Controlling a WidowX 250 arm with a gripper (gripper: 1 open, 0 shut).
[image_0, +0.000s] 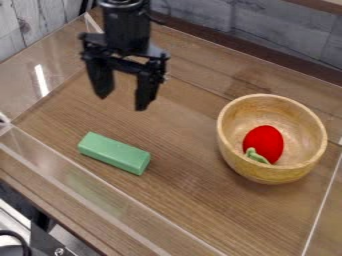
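Observation:
My gripper (123, 81) is at the upper left above the table, a dark, blurred shape with fingers pointing down; it is open. Below it lies a green block (114, 152), tilted diagonally on the wooden table (201, 215). On the right, a wooden bowl (301, 170) holds a red round object (263, 143) with a small green piece at its lower edge.
The upper middle and lower part of the table are clear. The table's edges run along the left and at the top right. Dark cables lie at the lower left corner.

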